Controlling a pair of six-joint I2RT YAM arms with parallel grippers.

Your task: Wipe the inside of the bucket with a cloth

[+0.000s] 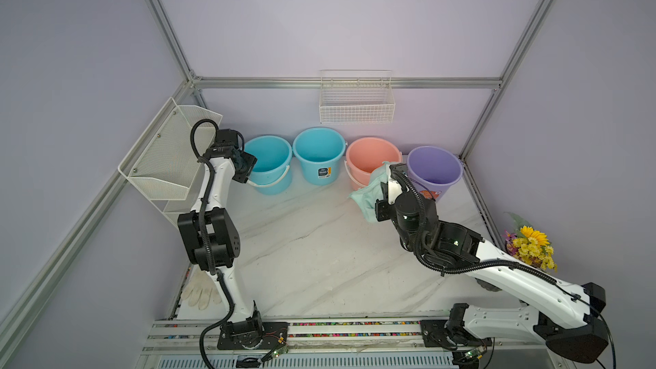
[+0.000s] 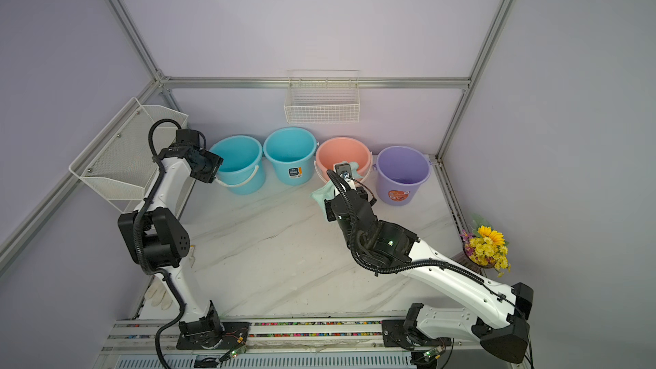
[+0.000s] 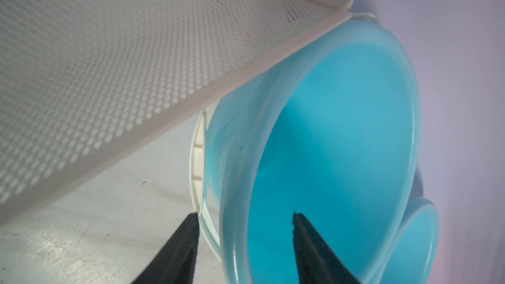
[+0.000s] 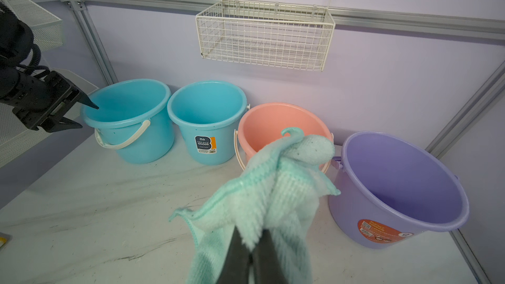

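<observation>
In the left wrist view, the fingers of my left gripper stand apart. The near rim of the leftmost blue bucket (image 3: 326, 163) lies between them in view; whether they touch it I cannot tell. From the right wrist view the same gripper appears open beside that bucket's left side (image 4: 131, 139). My right gripper is shut on a pale mint cloth (image 4: 263, 189). In the top left view the cloth (image 1: 369, 198) hangs in front of the pink bucket (image 1: 372, 152), above the table.
A second blue bucket (image 1: 319, 157) stands between the leftmost and pink ones, with a purple bucket (image 1: 435, 166) at the right. A white mesh rack (image 1: 167, 153) is close to my left arm. The table's middle (image 1: 314, 253) is clear.
</observation>
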